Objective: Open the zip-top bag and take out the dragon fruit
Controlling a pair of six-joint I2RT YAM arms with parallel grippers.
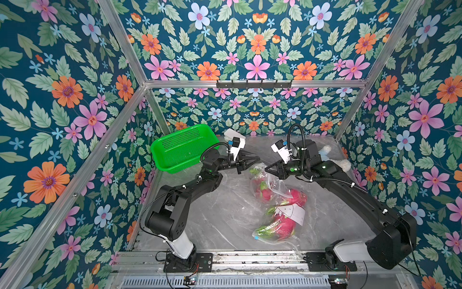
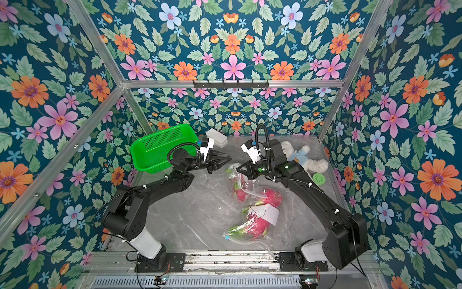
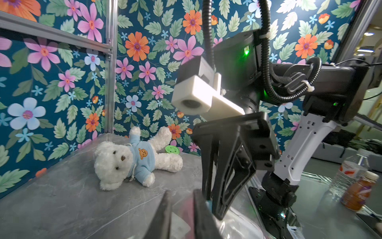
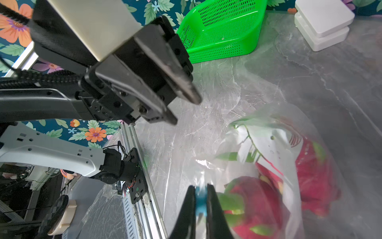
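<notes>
Clear bags with dragon fruit [image 1: 284,221] lie in the table's middle, a second bag [image 1: 264,187] behind the front one. My right gripper [image 1: 269,171] is low over the rear bag's top end; in its wrist view the blurred fingertips [image 4: 203,187] overlap a blue piece at the bag's top, and whether they grip it is unclear. My left gripper [image 1: 255,160] points right, just left of and above that bag; in the right wrist view its fingers stand apart with nothing between them.
A green basket [image 1: 185,149] and white box [image 2: 216,137] stand at the back left. A teddy bear [image 3: 115,163] and green disc [image 2: 318,179] lie at the right. The table is clear at front left.
</notes>
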